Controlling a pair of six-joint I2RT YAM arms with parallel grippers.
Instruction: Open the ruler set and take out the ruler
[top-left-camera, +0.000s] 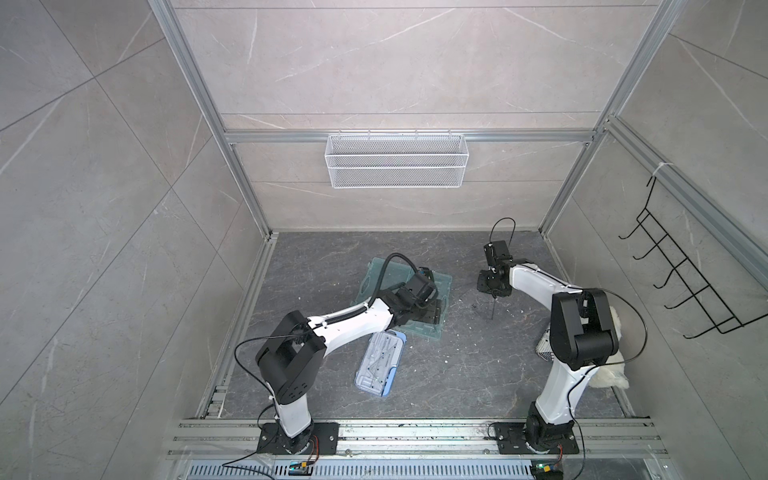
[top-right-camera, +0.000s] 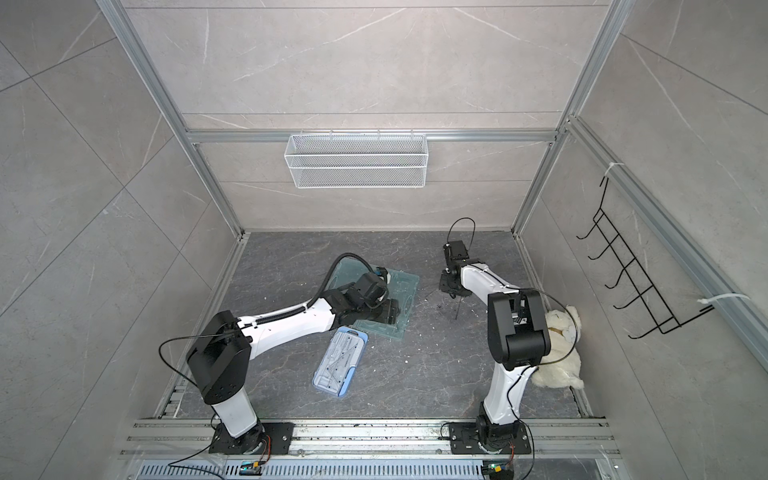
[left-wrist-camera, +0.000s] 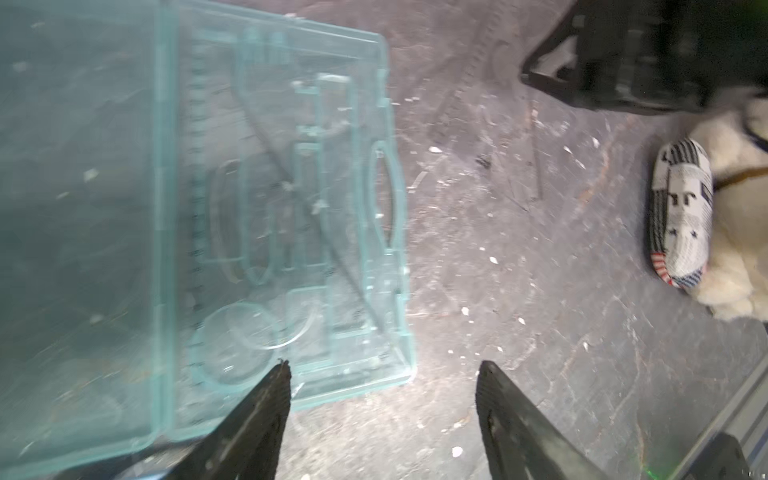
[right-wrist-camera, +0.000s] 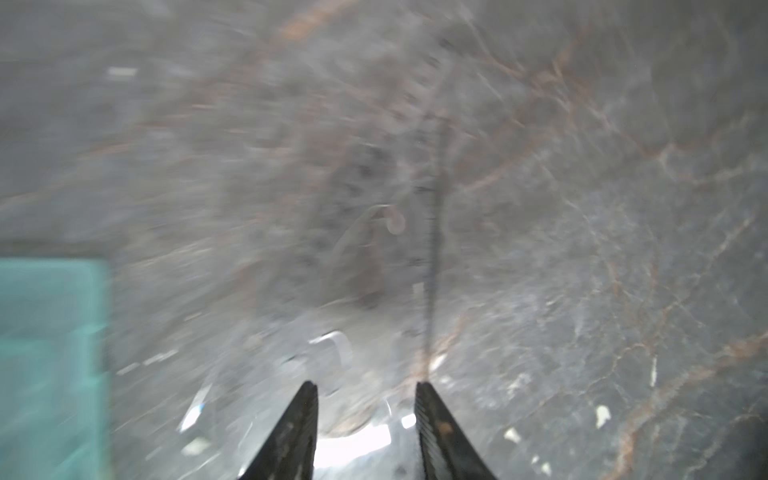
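Note:
The teal, see-through ruler case (left-wrist-camera: 160, 240) lies open under my left gripper, whose fingers are apart with nothing between them. Its right half holds clear pieces and a slanting strip. Faint transparent ruler pieces (right-wrist-camera: 436, 240) lie on the floor to the case's right, below my right gripper. That gripper is open and apparently empty, hovering over them; the right wrist view is blurred.
A blue-and-white case (top-left-camera: 376, 364) lies in front of the teal case. A plush toy (top-right-camera: 560, 360) sits at the right wall. A white wire basket (top-left-camera: 396, 160) and a black hook rack (top-left-camera: 688, 280) hang on the walls.

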